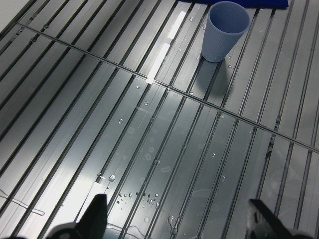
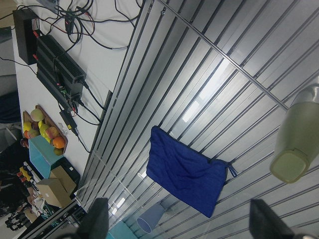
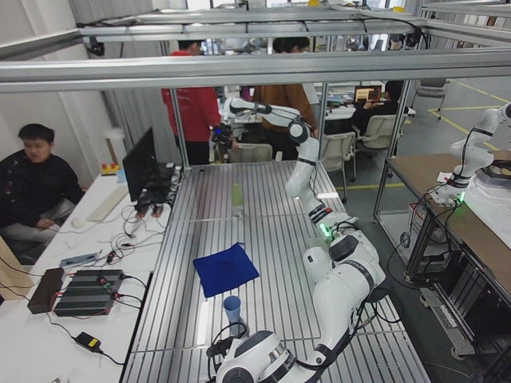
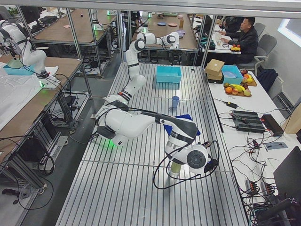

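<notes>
A blue cup (image 3: 231, 307) (image 4: 175, 101) (image 1: 219, 35) stands upright on the slatted metal table, near a flat dark-blue cloth (image 3: 225, 270) (image 2: 184, 169). A green bottle with a clear base stands farther along the table. My left gripper is open above wet bare slats, short of the cup, with nothing between its fingers. My right gripper is also open and empty, raised high above the bottle's end of the table.
A teal bin (image 4: 168, 74) sits at one table end. A side desk (image 3: 60, 343) holds electronics, cables, boxes and fruit trays. Metal frame bars surround the table, and people sit and stand beyond it. Much of the tabletop is clear.
</notes>
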